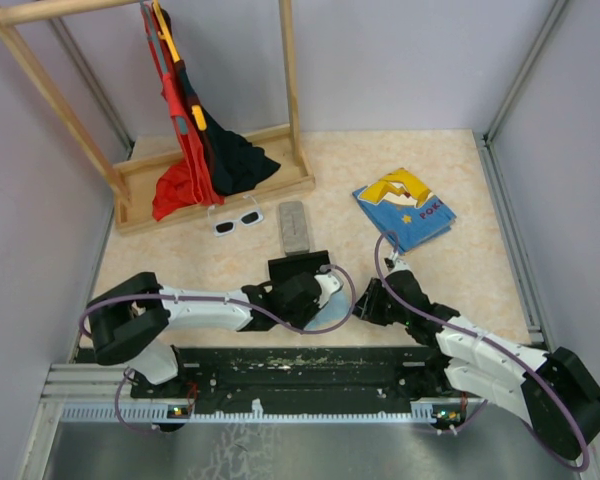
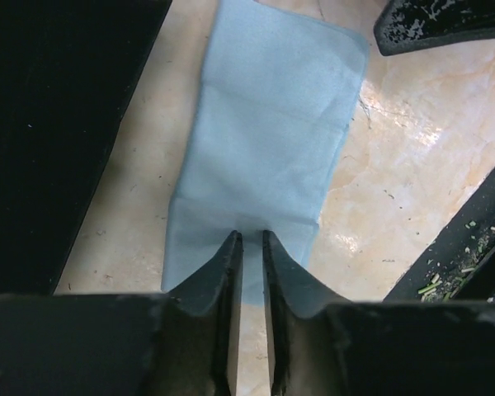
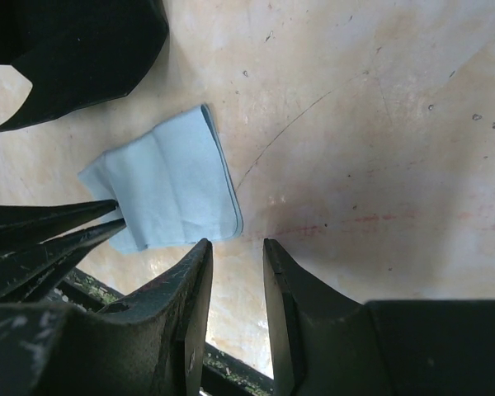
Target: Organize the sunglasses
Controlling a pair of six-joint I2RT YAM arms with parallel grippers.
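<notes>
A light blue folded cloth lies on the table beside a black case, also in view at the top of the right wrist view [image 3: 107, 49]. My left gripper is over the cloth's lower part, its fingertips close together; whether they grip fabric is unclear. My right gripper stands open to the right of the cloth [image 3: 173, 181], nothing between its fingers. White sunglasses [image 1: 237, 222] lie behind the case in the top view.
A grey oblong object [image 1: 293, 226] lies behind the case, a blue and yellow folded item [image 1: 405, 210] at back right. A wooden rack [image 1: 130, 190] with hanging garments occupies the back left. The left of the table and the space right of the cloth are clear.
</notes>
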